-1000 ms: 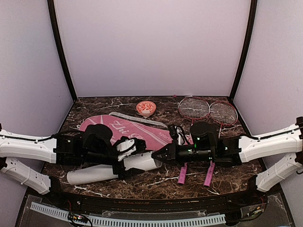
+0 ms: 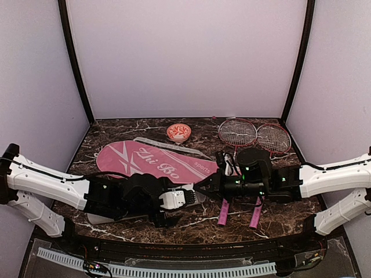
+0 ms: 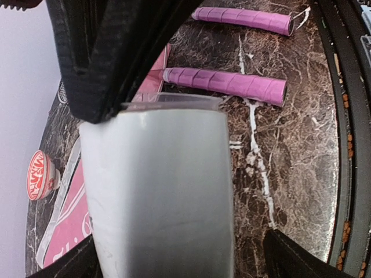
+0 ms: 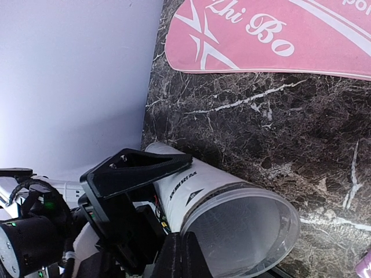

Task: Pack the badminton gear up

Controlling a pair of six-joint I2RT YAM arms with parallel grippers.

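A white shuttlecock tube point(image 2: 196, 198) lies near the table's front, mostly hidden by the arms; its round end point(image 4: 246, 231), with a clear plastic lid on it, shows in the right wrist view. My left gripper point(image 2: 174, 202) stands open around the tube near that end, its dark finger point(image 3: 104, 75) close against the white wall. At the rim my right gripper is shut, with the thin edge running between its fingertips. A pink racket bag point(image 2: 153, 159) lies flat behind the tube. Two red rackets point(image 2: 237, 132) with pink handles point(image 2: 223, 214) rest on the right side.
A red-and-white bowl point(image 2: 178, 132) stands at the back middle. Walls bound the dark marble table point(image 2: 200, 130) at the back and sides, and a dark rail point(image 2: 191, 250) runs along its front. Bare marble shows between the bowl and the rackets.
The left gripper has slid right along the tube toward its lidded end. The tube and right gripper shifted slightly right. Bag, bowl and rackets have not moved.
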